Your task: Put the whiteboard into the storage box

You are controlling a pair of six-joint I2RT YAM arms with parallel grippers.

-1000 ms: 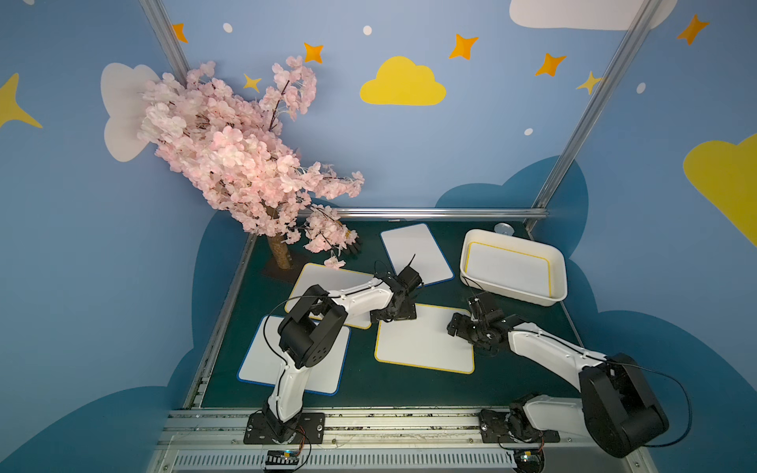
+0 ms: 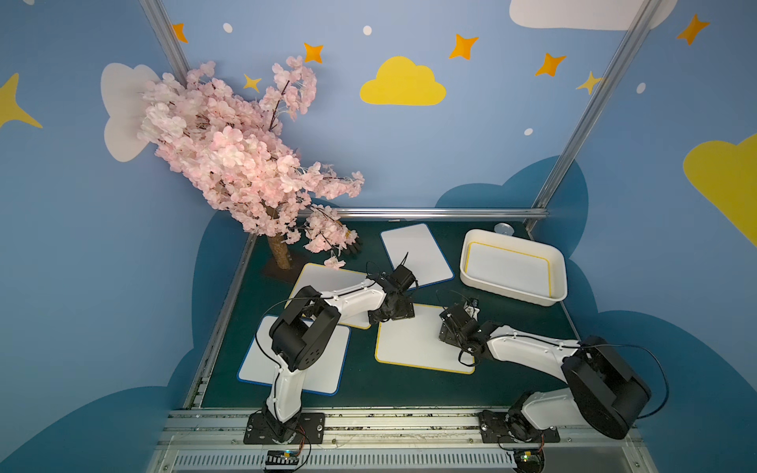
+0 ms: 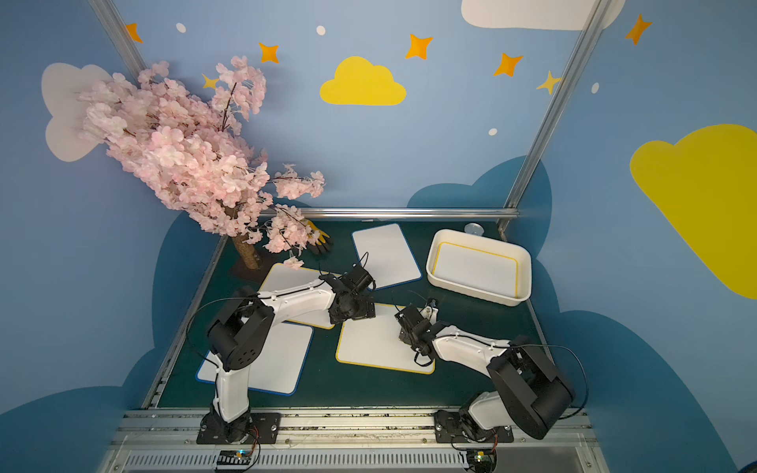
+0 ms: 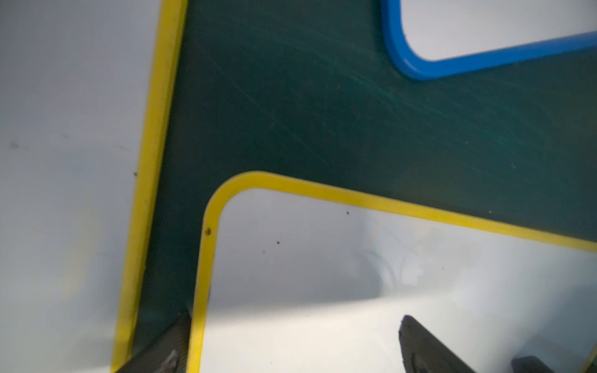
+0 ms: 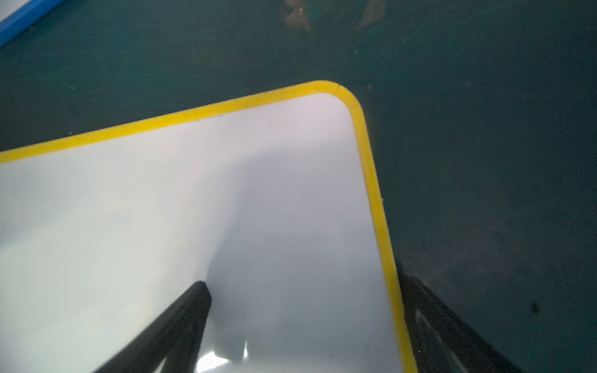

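A white whiteboard with a yellow rim (image 2: 422,347) lies flat on the dark green table between the arms. Over its far left corner stands my left gripper, open, one finger just outside the left rim and the other above the white face. At the far right corner is my right gripper, also open; one finger (image 5: 192,310) is over the face, the other just beyond the right rim. Neither holds anything. The cream storage box (image 2: 514,294) sits back right, with a yellow-rimmed whiteboard (image 2: 508,268) flat inside.
Another yellow-rimmed whiteboard (image 2: 327,277) lies on the left, partly under the left arm. Blue-rimmed whiteboards lie at the front left (image 2: 256,361) and the back middle (image 2: 418,254). A blossom tree (image 2: 280,250) fills the back left. Green table is bare at the front right.
My right gripper has moved left and turned, and its fingers now stand either side of the board's right rim. The left gripper has shifted slightly left.
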